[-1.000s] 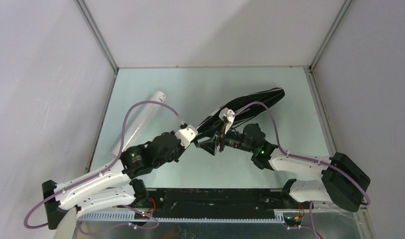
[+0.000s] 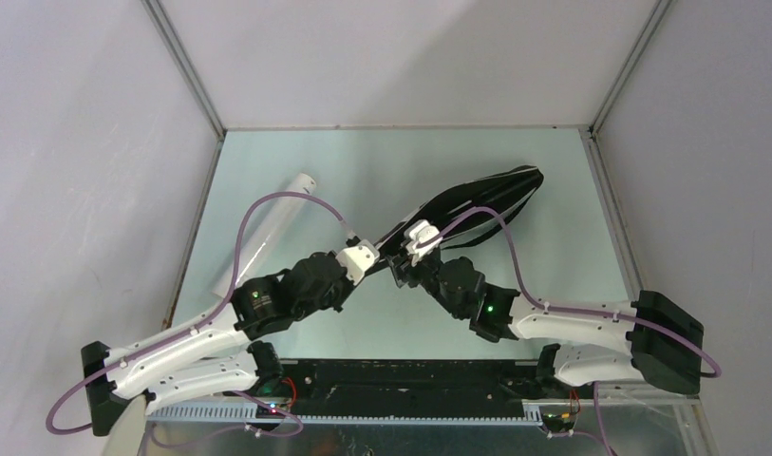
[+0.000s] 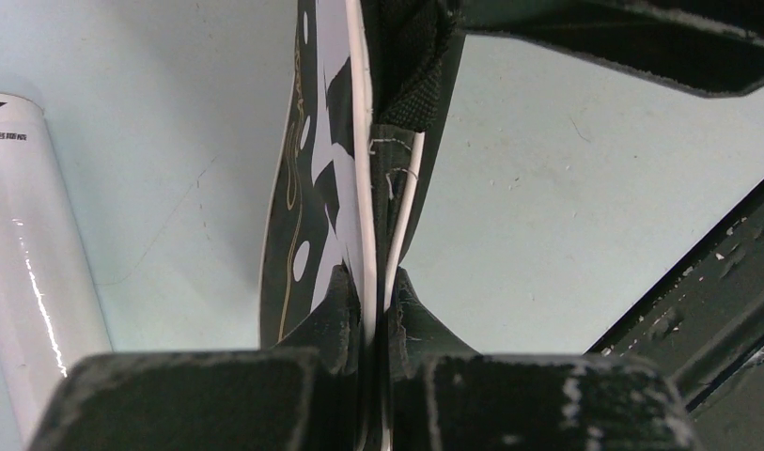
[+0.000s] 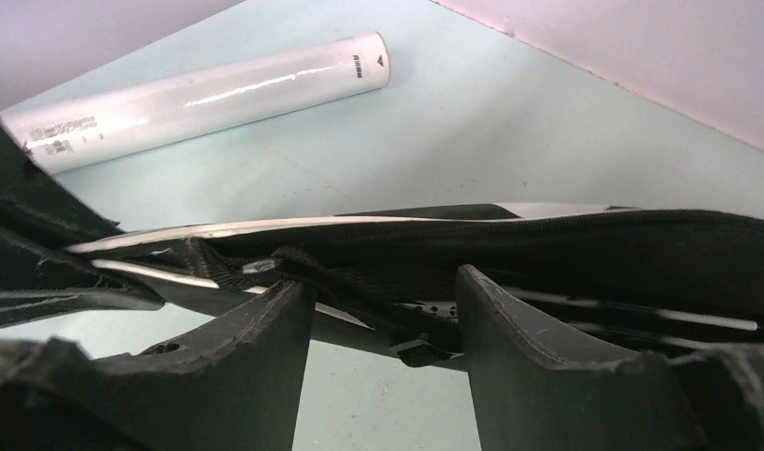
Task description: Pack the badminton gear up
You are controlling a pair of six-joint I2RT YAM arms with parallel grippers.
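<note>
The black badminton bag [image 2: 496,195] lies diagonally across the board, its zippered opening edged in white. My left gripper is shut on the bag's narrow end, with fabric and white piping pinched between its fingers. Beside it, my right gripper stands part open over the bag's zipper, where a dark strap and pull [image 4: 420,349] lie between and under its fingers; whether they touch is unclear. A white shuttlecock tube [image 2: 273,228] lies to the left of the bag, also in both wrist views.
The pale board [image 2: 391,157] is bounded by white walls at back and sides, with a dark strip along the front edge. Free board shows behind the bag and in front of it at the right.
My right gripper has turned and shifted slightly along the bag, its wrist now more upright. The left arm and the tube have not moved; the bag's opening shows a little more white edging.
</note>
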